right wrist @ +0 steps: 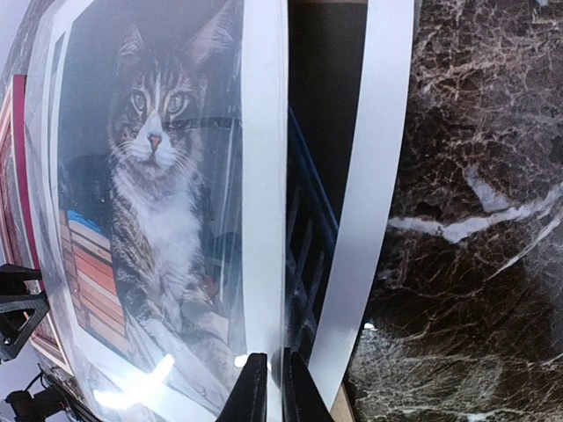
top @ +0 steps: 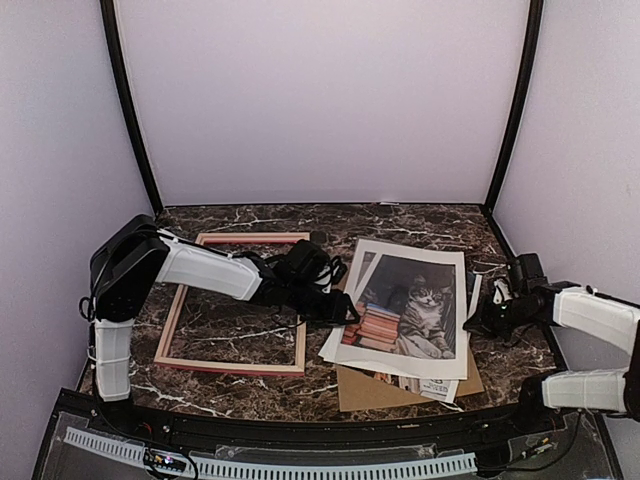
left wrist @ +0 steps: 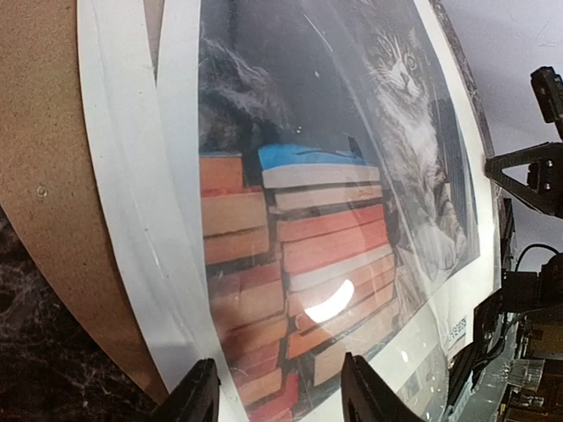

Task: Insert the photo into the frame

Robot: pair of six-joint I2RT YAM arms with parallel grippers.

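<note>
The cat photo (top: 410,305), white-bordered and glossy, lies over a pile of sheets right of the empty wooden frame (top: 230,368). At its left edge is my left gripper (top: 352,310), partly open; in the left wrist view the sheet's edge passes between fingertips that stand apart. My right gripper (top: 472,325) is at the opposite edge. In the right wrist view its fingers (right wrist: 255,378) are close together, shut on the photo's right border (right wrist: 264,220). Glare (left wrist: 330,301) hides some of the printed books in the left wrist view.
Beneath the photo lie other white sheets (right wrist: 365,193) and a brown board (top: 375,393), which sticks out towards the front. Bare marble tabletop (top: 320,385) shows between frame and pile. Walls enclose the back and sides.
</note>
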